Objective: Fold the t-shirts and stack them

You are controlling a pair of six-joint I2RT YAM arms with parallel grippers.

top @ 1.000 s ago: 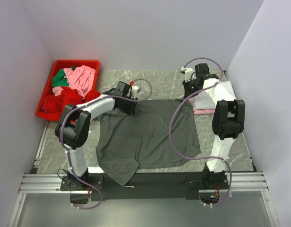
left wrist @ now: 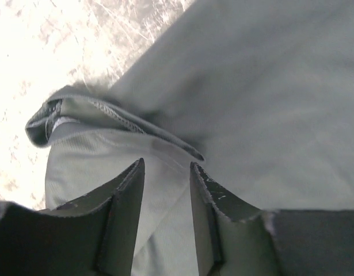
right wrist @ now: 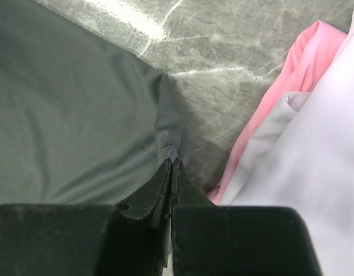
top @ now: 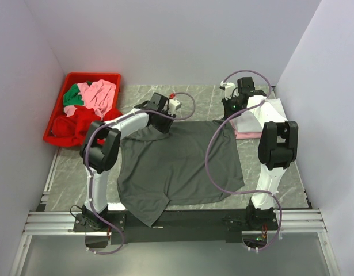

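Note:
A dark grey t-shirt [top: 179,164] is spread on the marble table, one sleeve hanging toward the front edge. My left gripper hovers over its upper left part, fingers apart with nothing clearly between them; below them a folded flap of the shirt [left wrist: 102,123] shows a raised seam. My right gripper is shut at the shirt's upper right corner, where the fabric is bunched up at the fingertips; whether cloth is pinched is hard to tell.
A red basket [top: 59,100] of red, pink and green clothing stands back left. A stack of white and pink folded shirts [top: 251,127] lies at the right, partly under the right arm. Bare marble [top: 200,100] shows behind the grey shirt. Walls close in on three sides.
The right arm and the shirt look unchanged.

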